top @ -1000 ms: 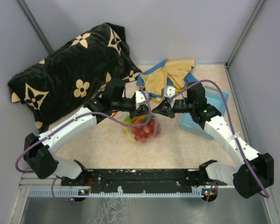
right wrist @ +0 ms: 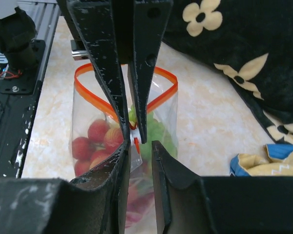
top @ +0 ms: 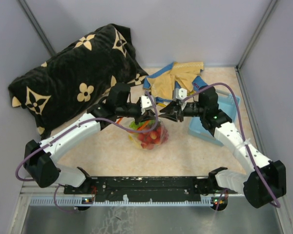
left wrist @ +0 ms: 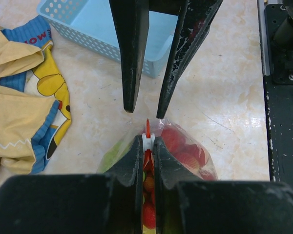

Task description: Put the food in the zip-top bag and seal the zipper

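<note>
The clear zip top bag (top: pixel 149 139) stands mid-table with red fruit (right wrist: pixel 98 130) and green food (right wrist: pixel 158 132) inside. Its orange zipper (right wrist: pixel 166 74) spreads apart in a loop at the mouth, the two strips meeting at a small white slider (left wrist: pixel 148 142). My left gripper (top: pixel 152 115) is shut on that slider, one finger to each side. Facing it from the right, my right gripper (top: pixel 169 117) is open, nothing between its fingers. In the left wrist view its fingertips (left wrist: pixel 130 105) hang just past the slider, apart from it.
A blue basket (top: pixel 205 134) stands at right. Yellow and blue cloth (top: pixel 176 78) lies behind the bag, and a black patterned blanket (top: pixel 68 73) fills the back left. Bare tabletop (top: pixel 97 158) shows in front.
My right gripper has shifted slightly away from the bag. The left gripper and the bag have stayed in place.
</note>
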